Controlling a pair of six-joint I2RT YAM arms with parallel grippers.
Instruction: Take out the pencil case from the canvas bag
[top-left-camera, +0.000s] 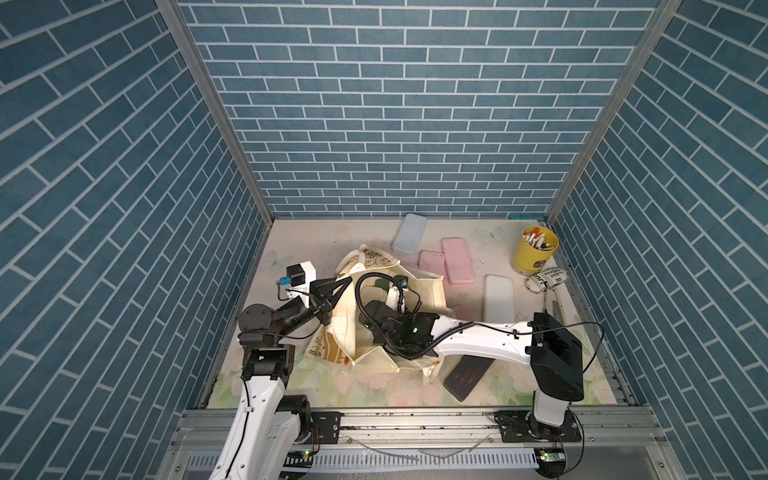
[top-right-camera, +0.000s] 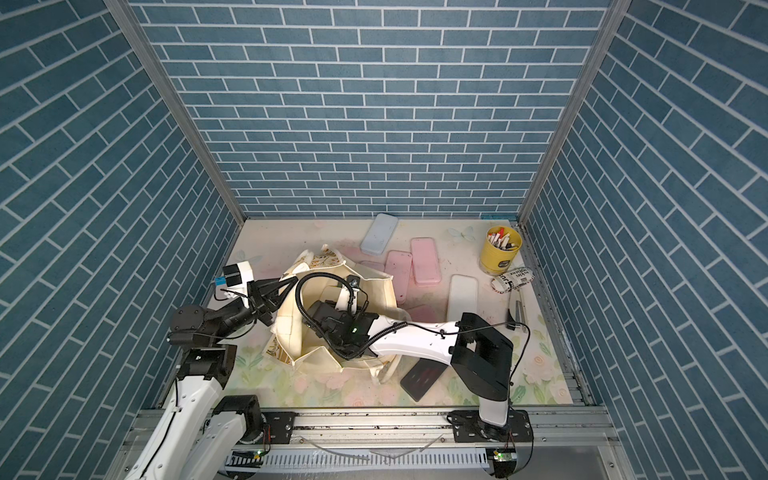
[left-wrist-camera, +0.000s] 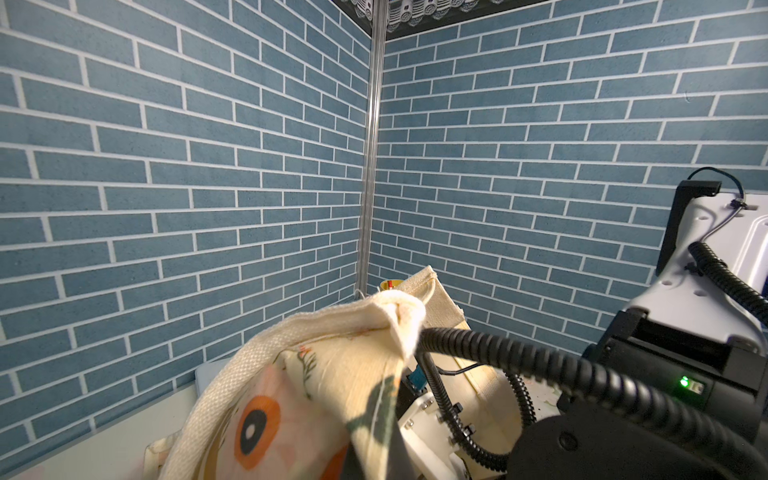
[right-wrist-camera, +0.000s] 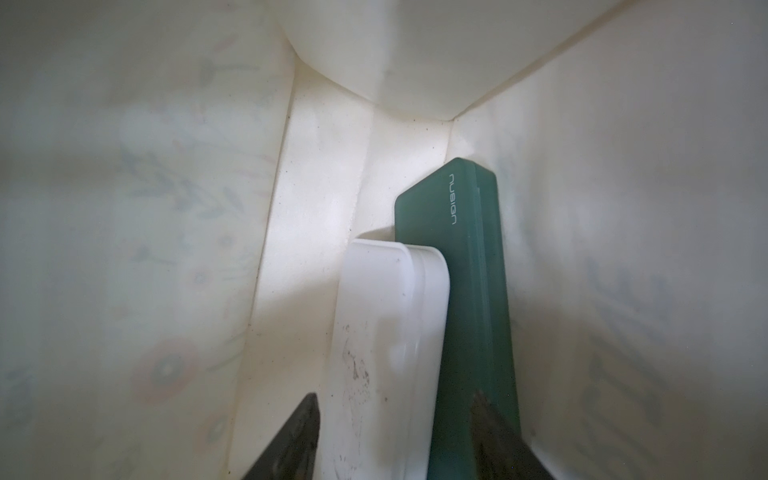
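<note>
The cream canvas bag (top-left-camera: 344, 336) stands mid-table, floral outside. My left gripper (top-left-camera: 342, 285) is shut at the bag's left rim; in the left wrist view the rim fills the lower middle. My right gripper is down inside the bag, open, its fingertips apart over two cases lying side by side: a white pencil case (right-wrist-camera: 376, 320) and a green pencil case (right-wrist-camera: 472, 240) marked "nusign". From above, the right arm hides much of the bag's inside.
Blue (top-left-camera: 409, 233) and pink cases (top-left-camera: 458, 260) lie behind the bag, a white case (top-left-camera: 498, 296) to its right, a dark case (top-left-camera: 466, 377) at the front. A yellow pen cup (top-left-camera: 534, 252) stands at back right. Tiled walls enclose the table.
</note>
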